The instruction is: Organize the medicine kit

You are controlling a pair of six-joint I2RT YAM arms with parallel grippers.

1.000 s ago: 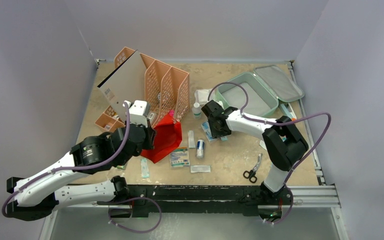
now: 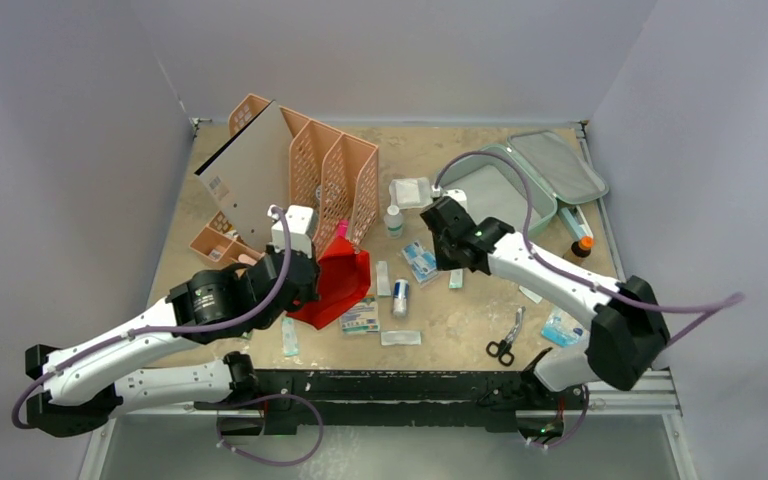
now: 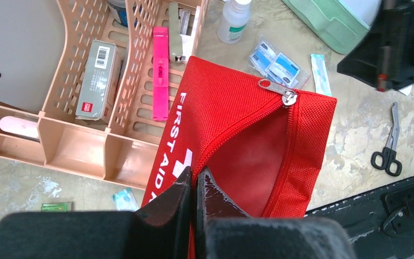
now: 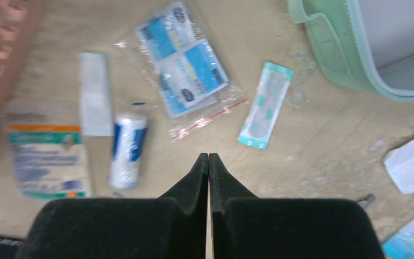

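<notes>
A red first aid pouch [image 3: 312, 140] hangs unzipped above the table, its red inside showing in the left wrist view. My left gripper is shut on the pouch's edge, by the white lettering. My right gripper is shut with nothing between its fingers, above the bare table. Ahead of it lie a clear bag of blue-and-white packets [image 4: 188, 67] and a slim teal-ended packet [image 4: 267, 105]. Left of these are a blue-and-white roll [image 4: 128, 148], a white strip packet [image 4: 95, 94] and a flat packet with an orange stripe [image 4: 48, 154]. Scissors [image 2: 505, 340] rest at the front.
A peach organizer [image 2: 335, 185] with tall dividers stands at the back left, behind the pouch. The green case [image 2: 540, 205] lies open at the back right. A white bottle [image 2: 393, 222] stands between them, a brown bottle [image 2: 580, 250] at the right edge.
My right arm has lifted and shifted right, uncovering more of the packet bag. The left arm has drifted slightly right, carrying the red pouch with it.
</notes>
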